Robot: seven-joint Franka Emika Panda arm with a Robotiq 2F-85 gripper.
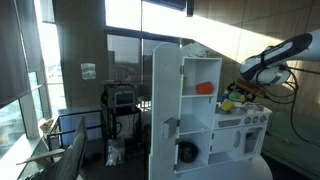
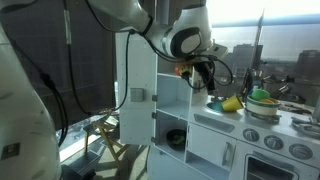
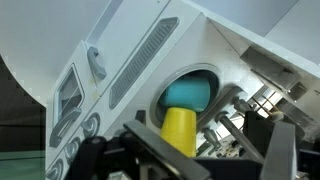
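In the wrist view, a yellow cup-like object (image 3: 180, 130) and a teal object (image 3: 190, 93) sit at the round sink basin (image 3: 158, 98) of a white toy kitchen. In exterior view 2 the yellow object (image 2: 233, 103) leans on the counter beside the teal one (image 2: 216, 106). My gripper stands open over the sink area, its dark fingers (image 3: 150, 150) spread. The lower end of the yellow object appears between them, with no grip on it visible. Part of it is hidden by the gripper.
Stacked coloured pots or bowls (image 2: 262, 103) stand on the counter. A faucet (image 3: 235, 128) rises beside the basin. The shelf unit holds an orange-red object (image 1: 206, 88) and a dark bowl (image 1: 187, 152). Its tall white door (image 1: 164, 110) stands open. The middle shelf is clear.
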